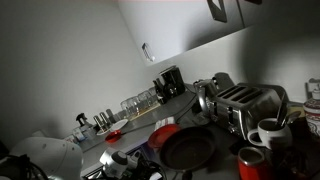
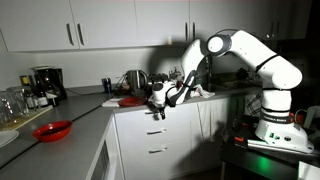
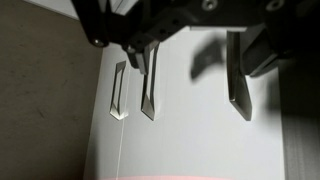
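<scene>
My gripper stands open at the top of the wrist view, with no object held between its fingers. Before it is a pale cabinet front (image 3: 190,130) carrying three bar handles. The right handle (image 3: 239,95) rises close to the right finger, while the middle handle (image 3: 149,95) is near the left one; whether either touches cannot be told. Farther left is another handle (image 3: 118,92). From the second exterior view, the white arm (image 2: 225,42) reaches leftward to the white drawers (image 2: 135,135), its gripper low at the counter's front edge. Its fingers are too small to read there.
A dark pan (image 1: 188,148), red bowl (image 1: 163,135), toaster (image 1: 246,106), white mug (image 1: 270,133) and red-lidded jar (image 1: 252,163) crowd the counter. Another red bowl (image 2: 52,131) sits at left. Floor in front of the drawers is clear.
</scene>
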